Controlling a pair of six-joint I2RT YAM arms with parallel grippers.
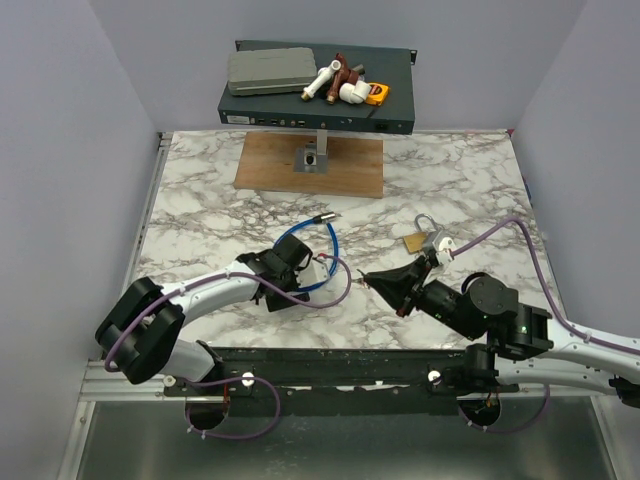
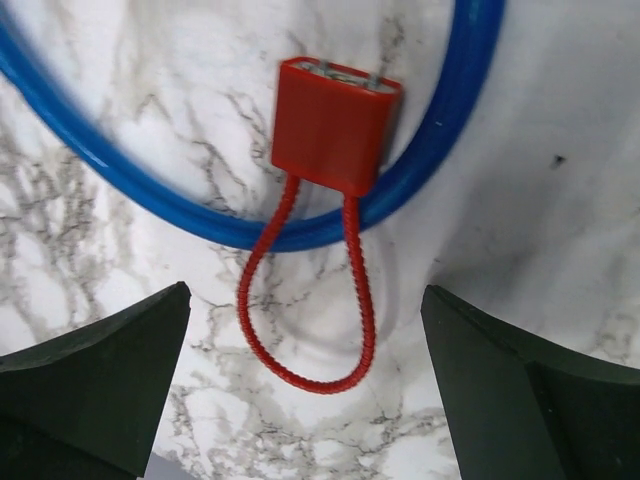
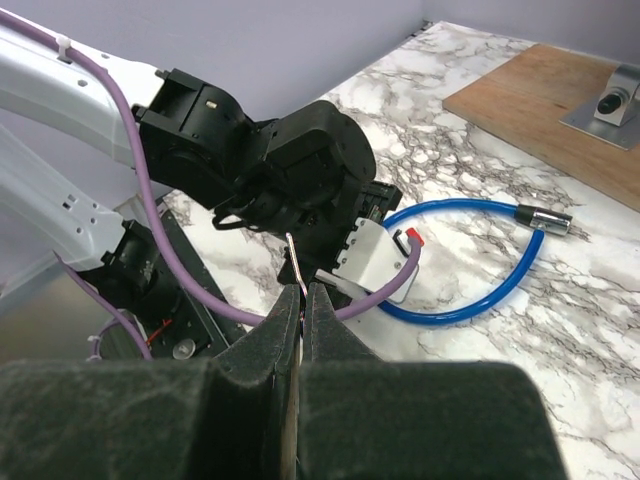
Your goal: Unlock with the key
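In the left wrist view a red lock (image 2: 330, 125) with a red cord loop lies across a blue cable lock (image 2: 150, 195) on the marble. My left gripper stands open over the red cord. In the top view the left arm hides most of this. My right gripper is shut, with a thin pale strip showing at its tips, too small to identify. A brass padlock (image 1: 414, 243) lies right of centre, near the right arm.
A wooden board (image 1: 260, 160) with a metal latch lies at the back, below a dark shelf (image 1: 260, 110) holding assorted items. The back left and back right of the marble are clear.
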